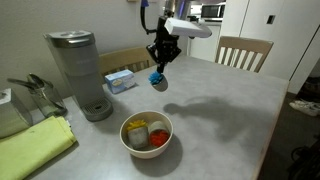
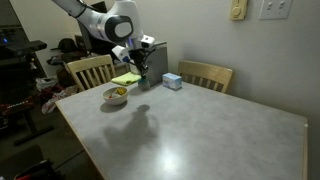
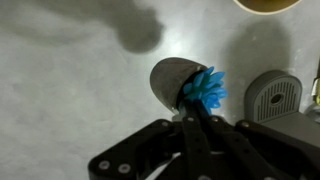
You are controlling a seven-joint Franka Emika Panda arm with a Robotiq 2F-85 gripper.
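In exterior view 1 my gripper (image 1: 157,70) is above the table, shut on a small grey object with a blue, ruffled top (image 1: 157,78). The held object (image 3: 172,80) shows in the wrist view as a dull grey rounded body, with the blue part at the fingertips. It hangs clear of the table, its shadow on the surface nearby. A white bowl (image 1: 128,145) stands closer to the camera, apart from the gripper. Inside it lie a yellow item (image 1: 136,126), a red item (image 1: 159,137) and whitish pieces.
A grey coffee maker (image 1: 78,70) stands left of the arm, a blue-and-white box (image 1: 120,81) behind it. A yellow cloth (image 1: 33,147) lies at the left, near a utensil holder. Much of the table's right side (image 1: 225,110) is clear.
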